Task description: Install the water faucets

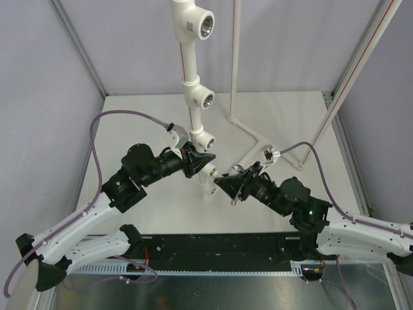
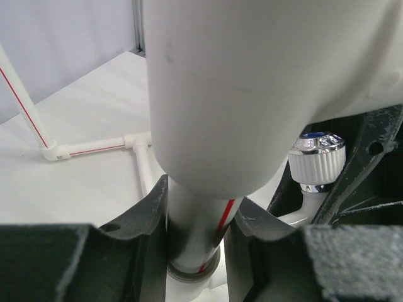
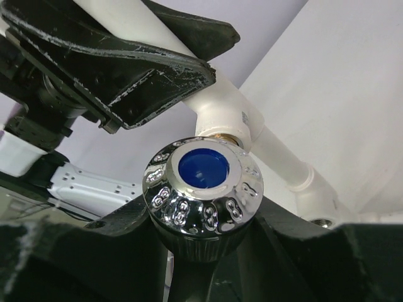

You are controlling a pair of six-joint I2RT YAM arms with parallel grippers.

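Observation:
A vertical white pipe column (image 1: 195,97) carries side sockets. My left gripper (image 1: 197,161) is around it below the third socket; in the left wrist view its fingers enclose the pipe (image 2: 204,223). My right gripper (image 1: 229,187) is shut on a chrome faucet (image 3: 201,201) with a blue-capped knob. The faucet is at the column's branch just below my left gripper, where a brass thread (image 3: 223,136) shows behind the knob at a white fitting (image 3: 223,113). Whether the thread is seated cannot be told.
A white pipe frame (image 1: 258,139) stands on the white board (image 1: 142,110) behind the right arm. Side walls flank the board. A dark band runs along the front edge.

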